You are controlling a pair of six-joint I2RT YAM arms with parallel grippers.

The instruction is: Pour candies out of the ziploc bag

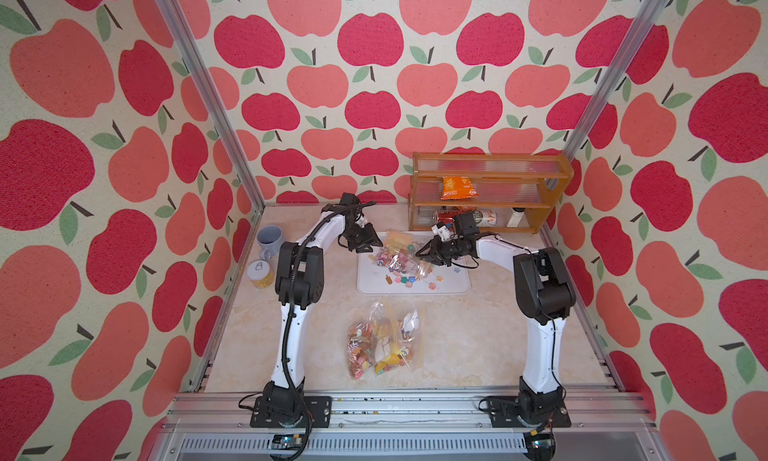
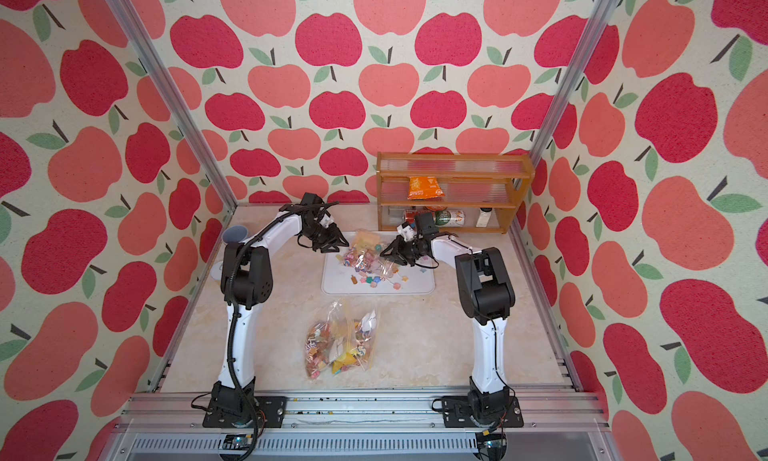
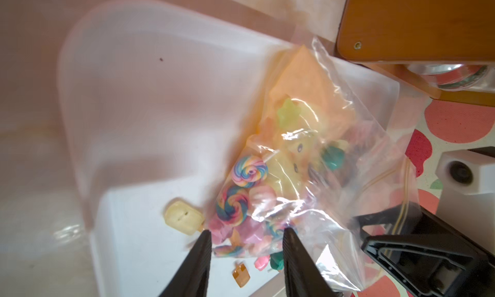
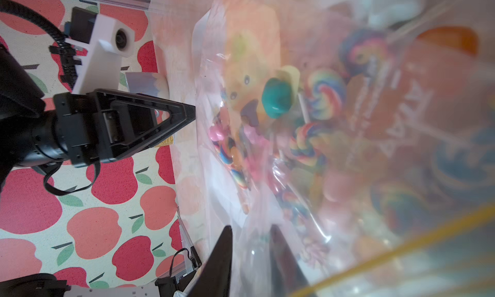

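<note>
A clear ziploc bag (image 3: 299, 157) of candies lies on the white tray (image 1: 369, 283), with loose candies (image 2: 372, 280) near its front. In the left wrist view, my open left gripper is over the tray at the bag's lower part, nothing visibly held. My right gripper (image 1: 428, 251) is at the bag's right side; in the right wrist view clear plastic covers or passes between its fingers, and I cannot tell how far they are open.
A wooden shelf (image 1: 489, 157) with snacks and cans stands behind the tray. A mug (image 1: 269, 238) and lidded jar (image 1: 260, 273) are at left. More filled bags (image 1: 372, 345) lie in front of the tray.
</note>
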